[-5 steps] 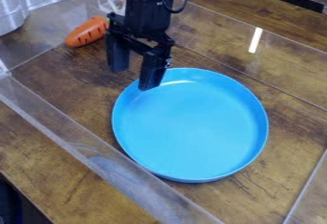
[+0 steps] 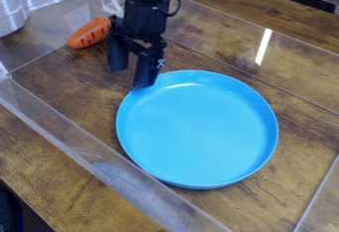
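My black gripper (image 2: 135,61) stands open above the wooden table, just behind the back-left rim of a round blue plate (image 2: 196,135). Its dark fingers hang near that rim, and nothing shows held between them. An orange carrot-like object (image 2: 89,34) lies at the upper left, to the left of the arm and apart from it.
A clear plastic wall (image 2: 86,165) runs diagonally along the lower left. Clear material and white cloth sit in the top-left corner. Bare wooden table (image 2: 252,67) shows to the right and behind the plate.
My gripper has drawn back slightly, up and to the left in the view, away from the plate's middle. The plate and orange object have stayed where they were.
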